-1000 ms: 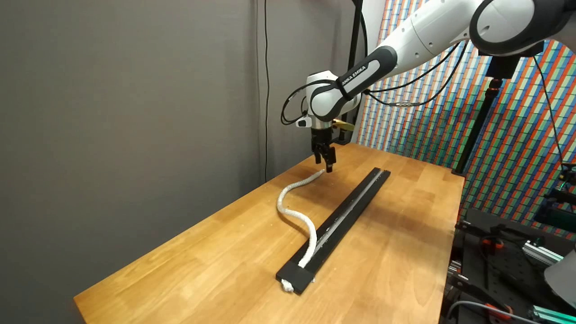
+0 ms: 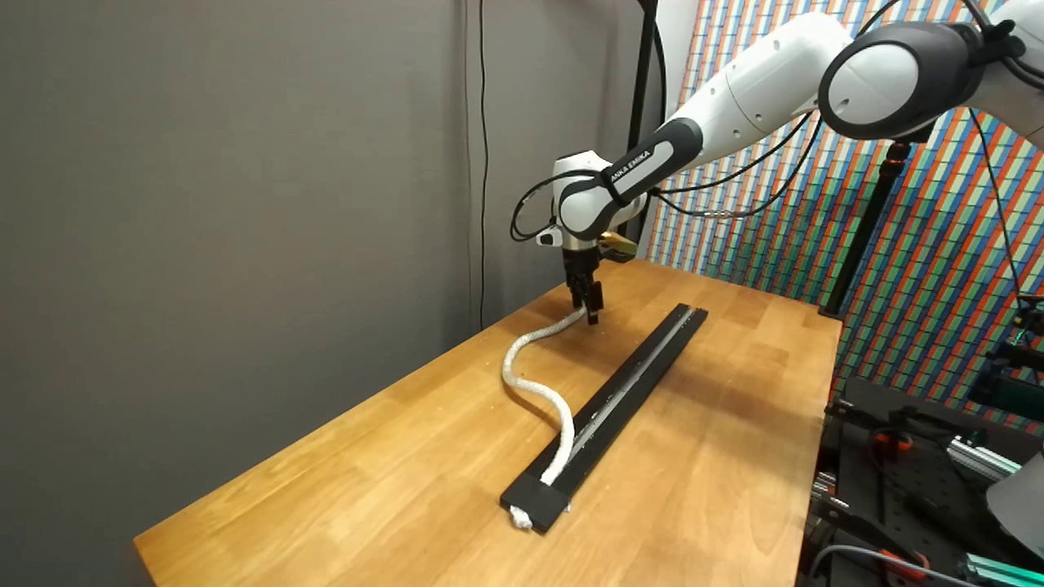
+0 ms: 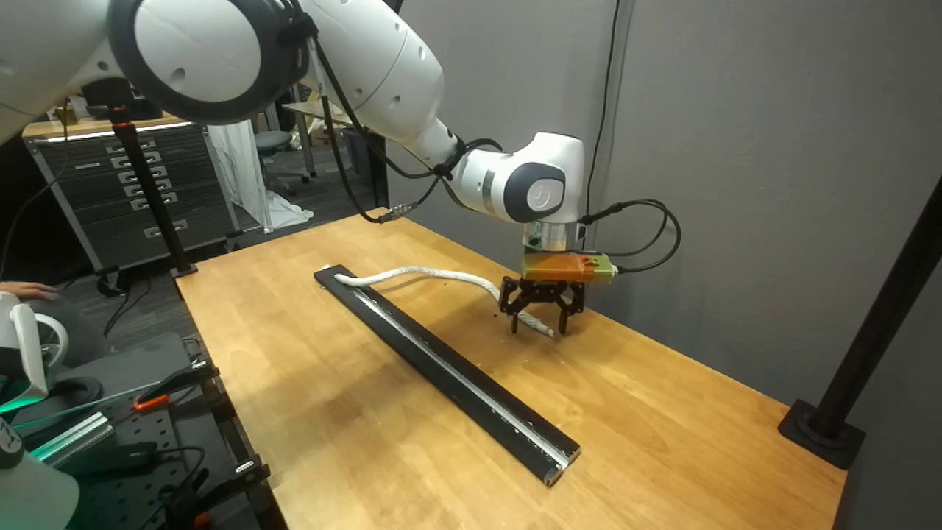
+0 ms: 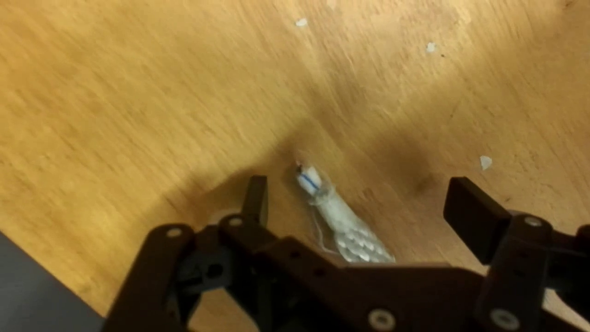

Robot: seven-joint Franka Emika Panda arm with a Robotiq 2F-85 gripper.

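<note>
A white braided rope (image 2: pixel 536 387) runs in an S-curve over the table. One end is held at the near end of a long black channel (image 2: pixel 626 385) with a pale groove down its middle. The rope's free end (image 4: pixel 332 208), frayed with a blue mark, lies on the wood between my fingers in the wrist view. My gripper is open around it, pointing down, one finger (image 4: pixel 255 200) left of the rope and the other to the right, touching neither. In exterior view 2 the gripper (image 3: pixel 539 327) is low, close to the tabletop.
The wooden table (image 3: pixel 291 389) is mostly bare, with small white flecks near the gripper. A grey wall (image 2: pixel 294 196) rises behind its back edge. A black post (image 3: pixel 830 424) stands at the table's right corner in exterior view 2.
My gripper has come down toward the table, to the rope's free end. The rope and the black channel look unmoved.
</note>
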